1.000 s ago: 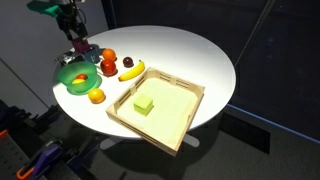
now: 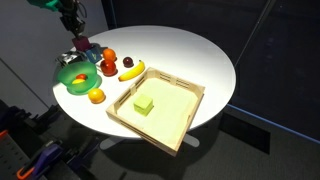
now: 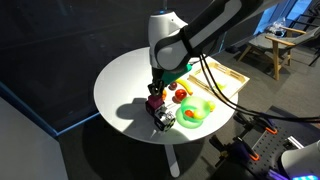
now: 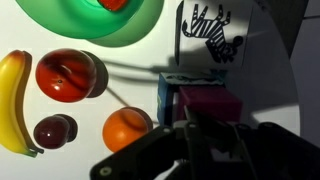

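Note:
A dark red block (image 4: 210, 102) is between the fingers of my gripper, which is shut on it. In the wrist view it overlaps a blue-sided block (image 4: 166, 95); whether the two touch cannot be told. At the table's far left in exterior view 1, the red block (image 2: 81, 43) hangs or rests below my gripper (image 2: 77, 36). In exterior view 2 the red block (image 3: 154, 103) shows beside a black-and-white block (image 3: 163, 120). That block's zebra picture (image 4: 212, 32) faces up in the wrist view.
Close by stand a green bowl (image 2: 79, 76) with fruit inside, a red apple (image 2: 108, 68), an orange (image 2: 109, 55), a dark plum (image 2: 128, 62) and a banana (image 2: 132, 72). A second orange (image 2: 97, 96) lies nearer. The wooden tray (image 2: 185, 118) holds a yellow-green cube (image 2: 144, 104). The table's far side is clear.
My gripper and the dark red block have shifted slightly to the right in exterior view 1. The fruit, bowl and tray have stayed put.

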